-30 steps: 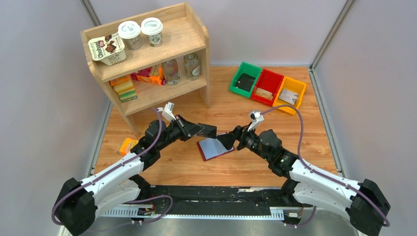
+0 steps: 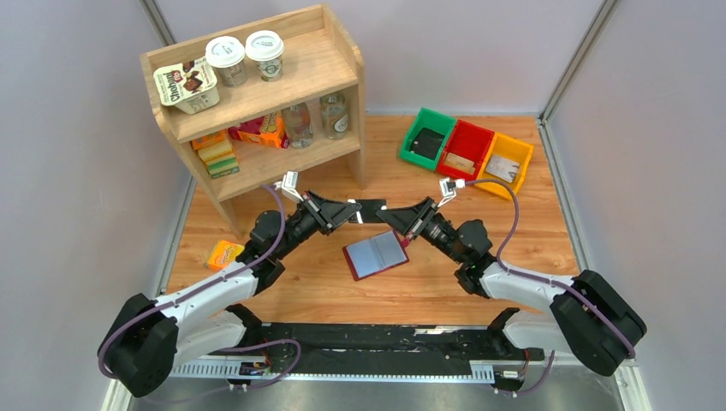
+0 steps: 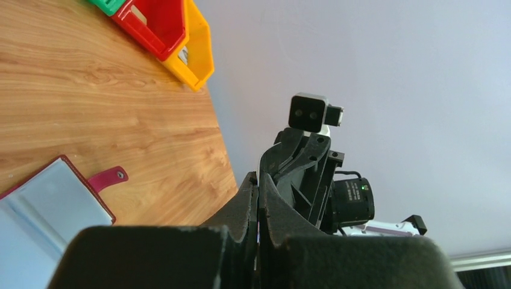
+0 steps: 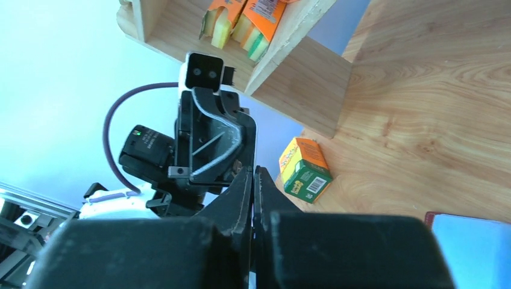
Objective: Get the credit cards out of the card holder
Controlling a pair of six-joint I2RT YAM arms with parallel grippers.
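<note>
A thin black card [image 2: 369,206] spans the gap between both grippers, above the table. My left gripper [image 2: 354,211] is shut on its left end, and my right gripper [image 2: 383,214] is shut at its right end. Seen nearly edge-on, the card is only a slim line at the fingertips in both wrist views. Below lies the card holder [image 2: 377,254], open flat, with a dark red border, pale bluish inner sleeves and a strap [image 3: 108,178] with a snap. Whether cards remain inside it is unclear.
Green [image 2: 411,144], red [image 2: 469,137] and yellow [image 2: 514,147] bins stand at the back right, with a dark item in the green one. A wooden shelf [image 2: 257,184] fills the back left. An orange-and-green box [image 4: 306,171] sits near the left arm.
The right gripper has moved up and in to the card's right end, and its fingers have closed there. The left gripper has shifted slightly right and back with the card, which is now more level.
</note>
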